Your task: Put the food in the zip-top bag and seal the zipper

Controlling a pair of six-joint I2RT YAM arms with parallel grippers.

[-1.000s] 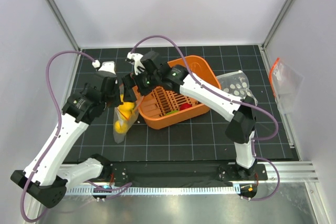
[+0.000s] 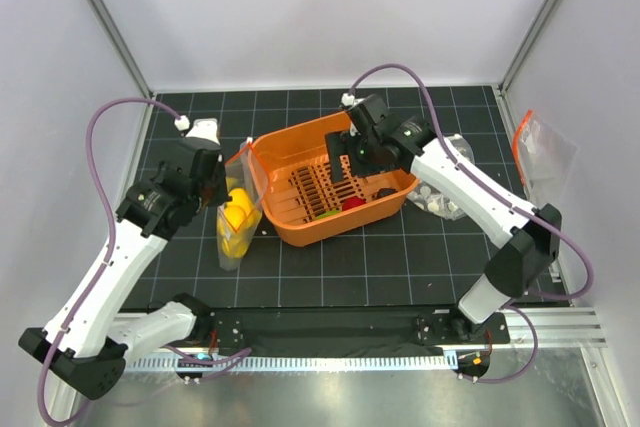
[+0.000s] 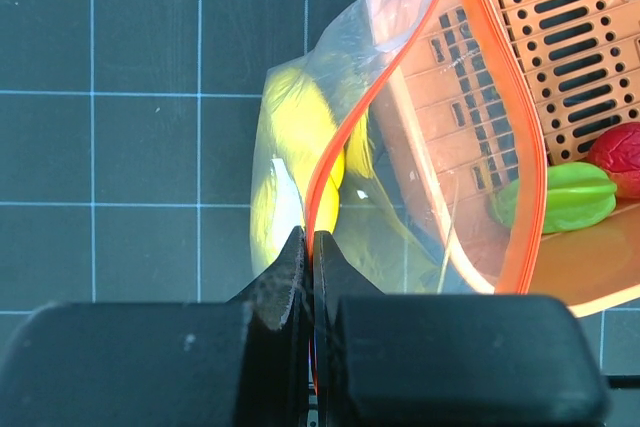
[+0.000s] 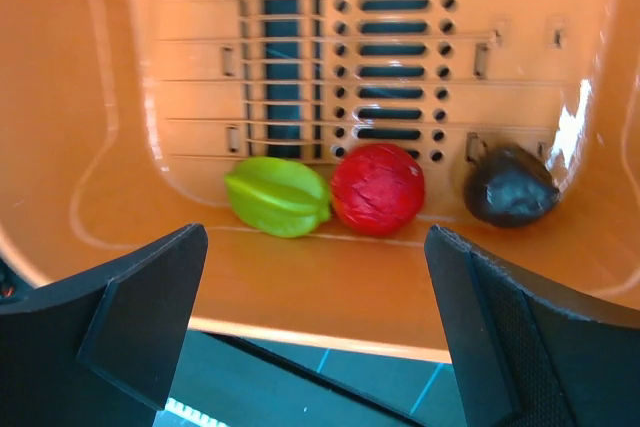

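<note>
The zip top bag point(image 3: 360, 227) with an orange zipper stands left of the orange basket point(image 2: 300, 232), holding yellow food point(image 2: 236, 215). My left gripper is shut on the bag's zipper edge. My right gripper hangs open over the basket, nothing between its fingers. In the basket lie a green star fruit point(image 4: 275, 197), a red round fruit point(image 4: 378, 189) and a dark fruit point(image 4: 510, 187), side by side.
A clear sheet with round shapes point(image 2: 440, 202) lies right of the basket. An orange-topped clear bag point(image 2: 545, 157) is at the right wall. The tiled mat is clear in front of the basket.
My right gripper has moved from beside the bag rightward over the basket. The yellow food in the bag looks slightly shifted. My left gripper has stayed at the bag's edge.
</note>
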